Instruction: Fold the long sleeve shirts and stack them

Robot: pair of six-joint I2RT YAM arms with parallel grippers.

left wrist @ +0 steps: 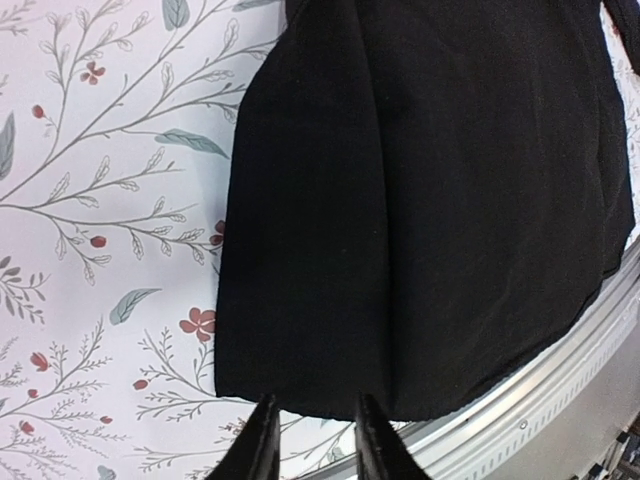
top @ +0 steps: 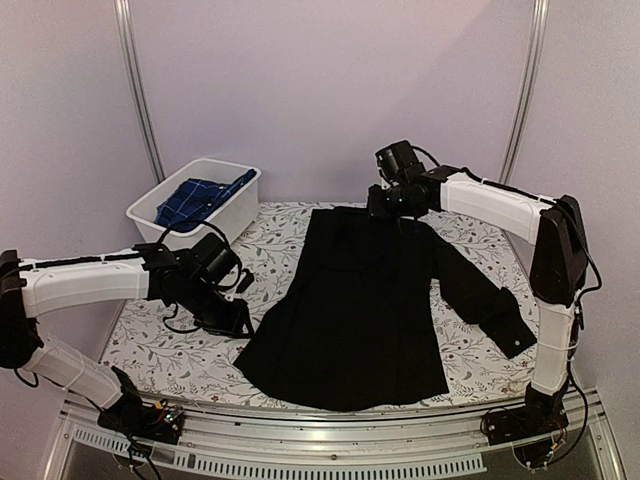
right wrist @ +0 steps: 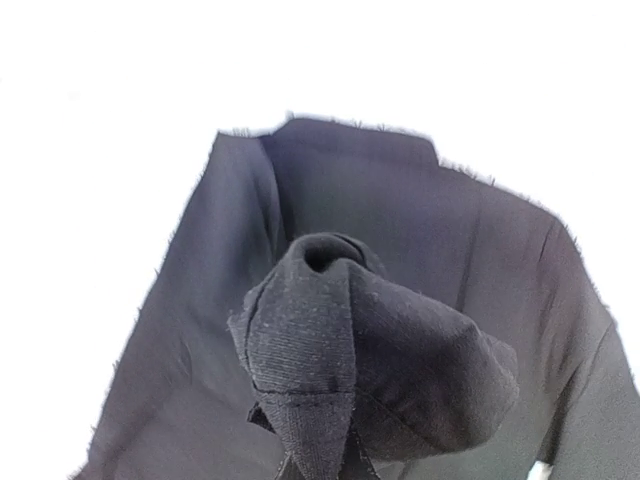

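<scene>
A black long sleeve shirt (top: 355, 330) lies spread on the floral mat, one sleeve (top: 470, 290) angled out to the right. My left gripper (top: 245, 328) hovers just beside its lower left edge; in the left wrist view its fingertips (left wrist: 268, 420) are apart with nothing between them. My right gripper (top: 378, 205) is raised over the shirt's top end. In the right wrist view it is shut on a bunched piece of black fabric (right wrist: 400, 370) held up in front of the shirt.
A white bin (top: 225, 225) with folded blue plaid clothing (top: 200, 200) stands at the back left. Bare mat (top: 170, 350) shows on the left. A metal rail (top: 330, 440) runs along the front edge.
</scene>
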